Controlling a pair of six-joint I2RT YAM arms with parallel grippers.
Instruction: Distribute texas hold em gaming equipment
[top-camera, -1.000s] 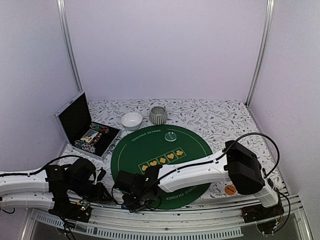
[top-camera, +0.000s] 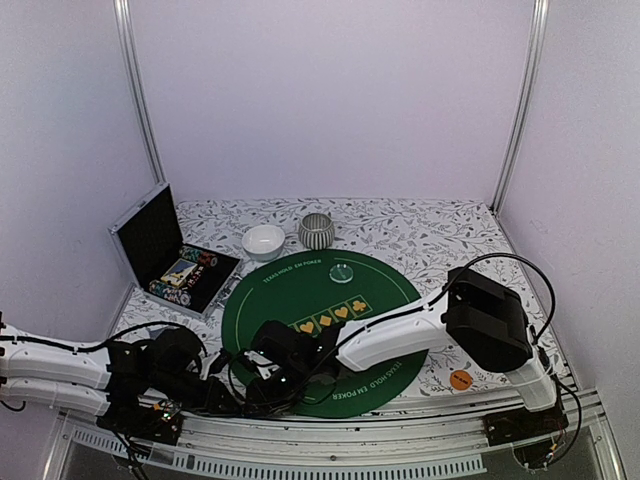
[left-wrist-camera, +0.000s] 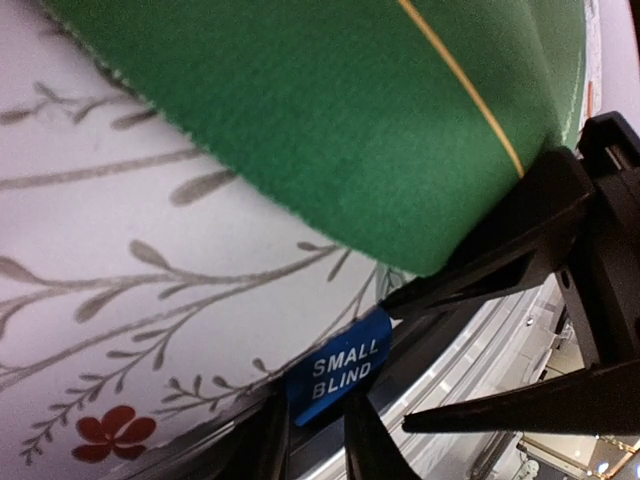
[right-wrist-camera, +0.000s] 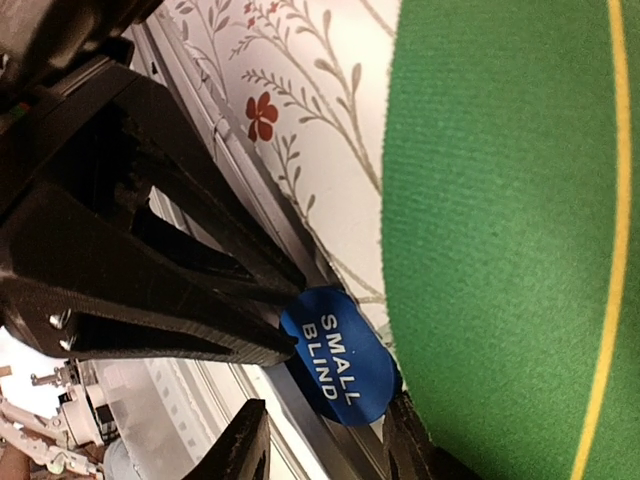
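A blue round disc lettered SMALL BLIND (left-wrist-camera: 340, 365) is tilted at the table's front edge, beside the green poker mat (top-camera: 300, 275). In the right wrist view, the left gripper's two fingertips meet the left edge of this disc (right-wrist-camera: 340, 355); whether they pinch it cannot be told. My left gripper has its fingers partly apart. Facing it, my right gripper keeps its fingers apart, their tips close to the disc's lower end. Seen from above, both grippers meet at the mat's front left and hide the disc.
An open case (top-camera: 215, 300) with chips and cards stands at left. Behind the mat are a white bowl (top-camera: 263, 240) and a striped cup (top-camera: 316, 232). A clear round piece (top-camera: 341, 272) lies on the mat, an orange disc (top-camera: 461, 380) at right. The back right is free.
My left gripper has moved right and slightly down towards the right one, closing the gap between them.
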